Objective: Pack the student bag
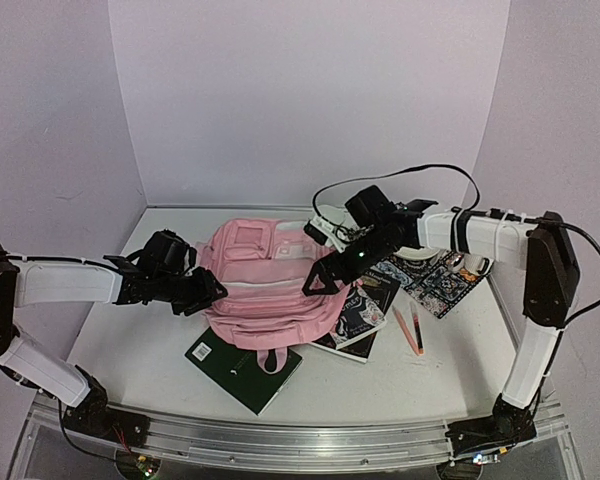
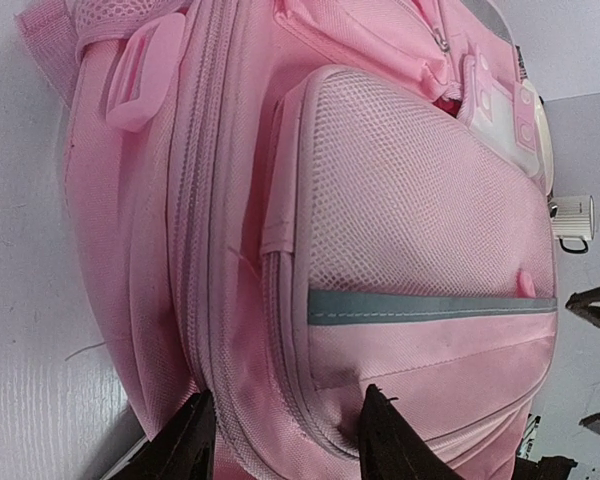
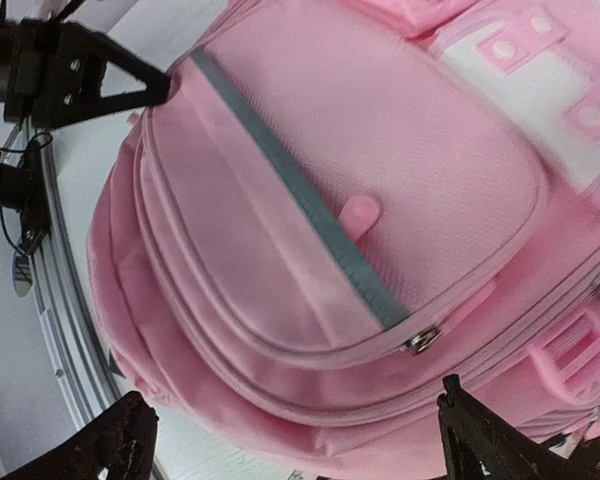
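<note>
The pink bag (image 1: pixel 265 325) lies on its back in the middle of the table, its front pocket with the grey strip (image 3: pixel 310 205) facing up. At the bag's left edge is my left gripper; pink fabric shows between its fingers, which stand partly apart, and whether they pinch it cannot be made out. Over the bag's right side hangs my right gripper, open, fingers wide apart and nothing gripped. A pink zipper pull (image 3: pixel 360 215) pokes up at the strip. The dark green notebook (image 1: pixel 240 370) lies partly under the bag's front edge.
Dark books (image 1: pixel 358 318) lie right of the bag, beside orange and black pens (image 1: pixel 412 330). A patterned item (image 1: pixel 442 285) and a white round thing (image 1: pixel 416 253) are at the back right. Bare table (image 1: pixel 430 385) shows at the front right.
</note>
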